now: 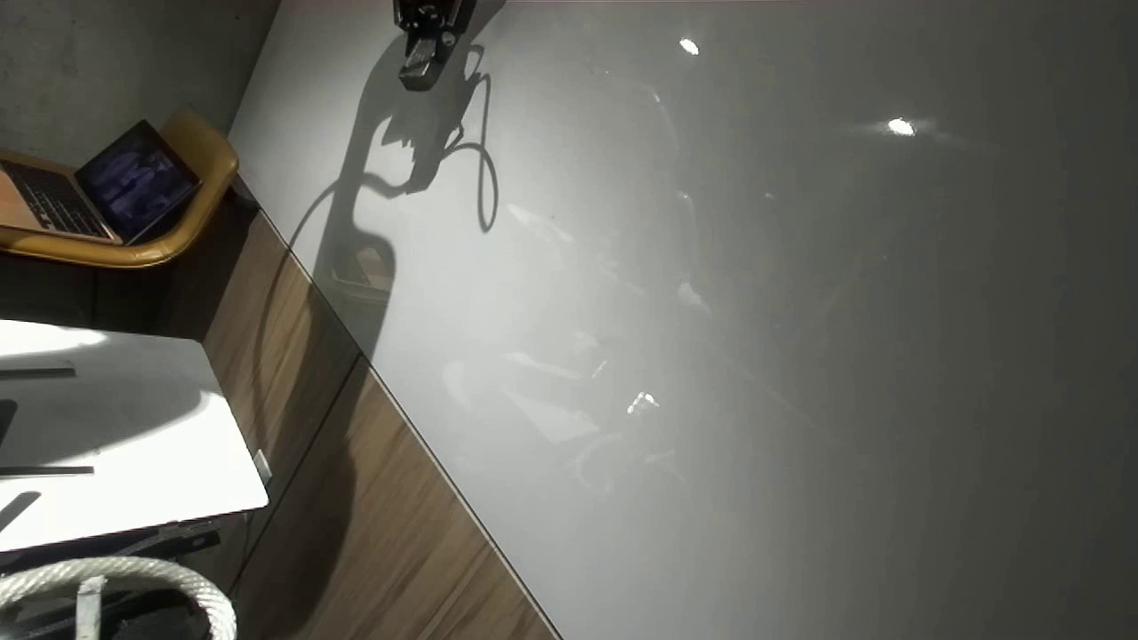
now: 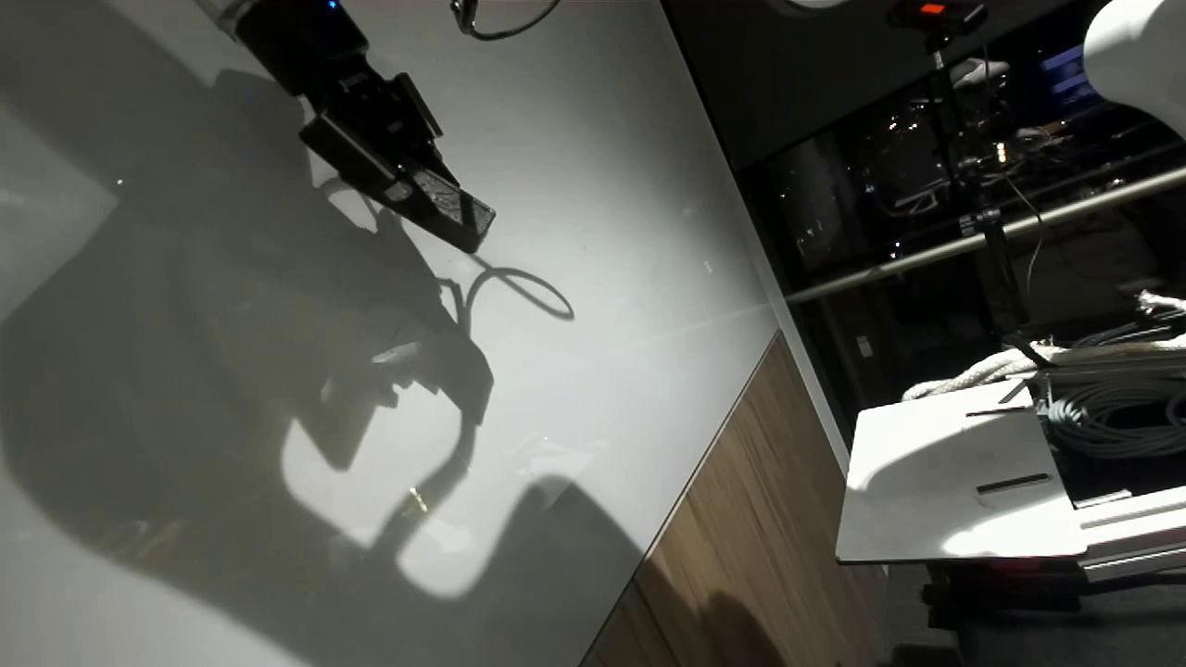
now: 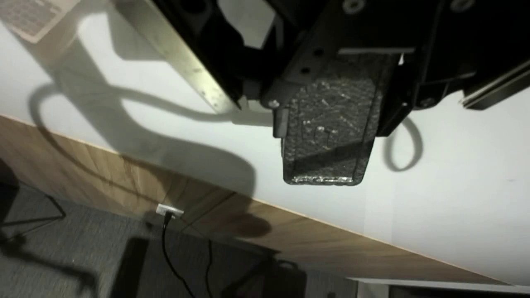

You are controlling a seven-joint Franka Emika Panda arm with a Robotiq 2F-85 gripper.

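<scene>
A dark, roughly rectangular object with a crinkled, glossy face (image 3: 330, 134) is held in my gripper; the fingers are shut on its sides. In exterior view 2 the dark object (image 2: 453, 206) sticks out past the gripper (image 2: 400, 167), tilted down to the right and in front of the upright whiteboard wall. At the top edge of exterior view 1 only the end of the gripper (image 1: 432, 27) shows, with the dark object (image 1: 422, 62) below it. Much of the object's inner end is hidden by the gripper.
The pale glossy whiteboard wall is largely bare, with strong shadows and glare. The wood-panelled wall carries on below the glossy board, down to the floor. Near that wall are a white-topped stand (image 1: 160, 448) and a yellow chair (image 1: 208, 155) with a laptop (image 1: 139, 181).
</scene>
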